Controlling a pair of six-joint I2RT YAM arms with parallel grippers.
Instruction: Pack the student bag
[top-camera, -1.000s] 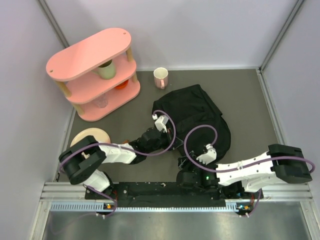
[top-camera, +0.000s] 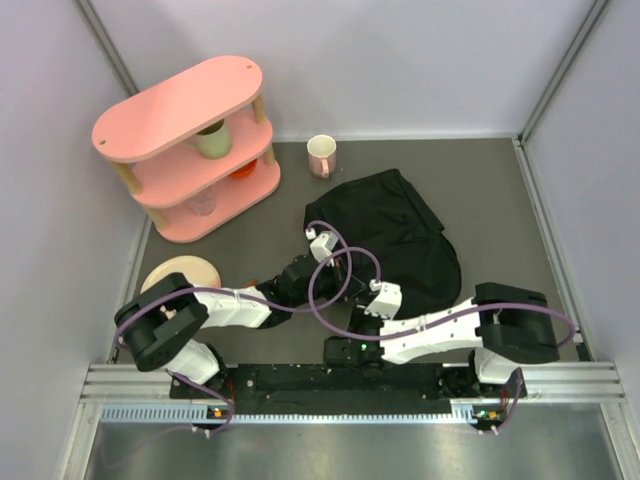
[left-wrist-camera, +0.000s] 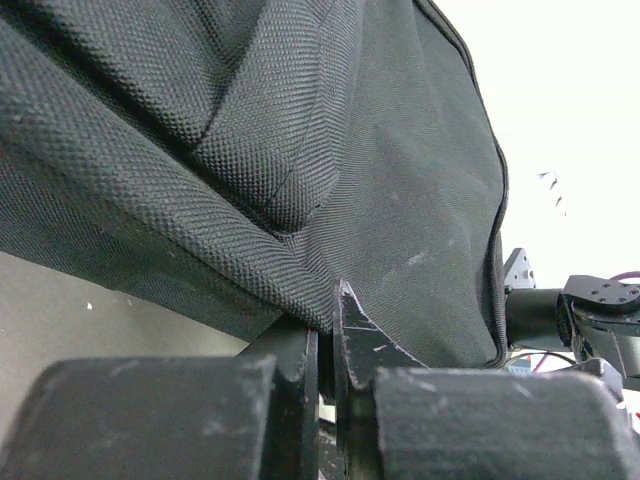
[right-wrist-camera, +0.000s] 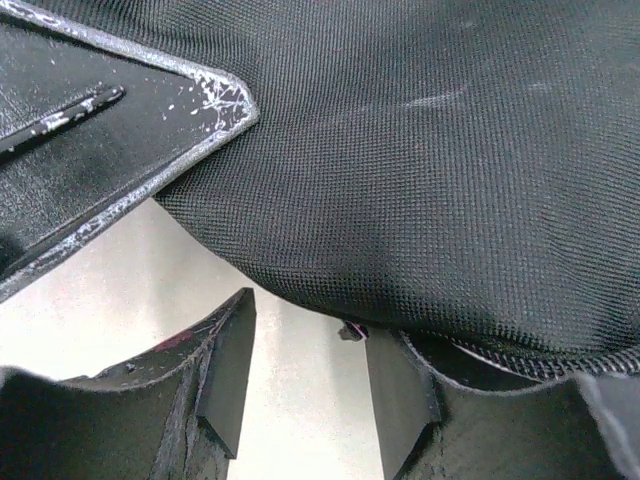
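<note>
The black bag (top-camera: 385, 225) lies on the grey table, its cloth filling much of both wrist views. In the left wrist view my left gripper is shut on the bag's edge, the cloth running into its fingertips. My right gripper stands part open below the bag's rim in the right wrist view, its fingers apart. A zipper (right-wrist-camera: 560, 366) runs along that rim. Beside the right-hand finger shows a small dark, reddish piece (right-wrist-camera: 352, 331), perhaps the zipper pull; no grip on it is visible. The bag's inside is hidden.
A pink shelf (top-camera: 180, 105) with a green cup (top-camera: 213, 140) stands at the back left. Near the back wall is a white mug (top-camera: 322, 156). A cream plate (top-camera: 182, 272) lies partly behind the left arm. Table right of the bag is clear.
My right arm has swung left in the top view, bringing its gripper closer to the left one. The left arm and the bag have stayed much the same.
</note>
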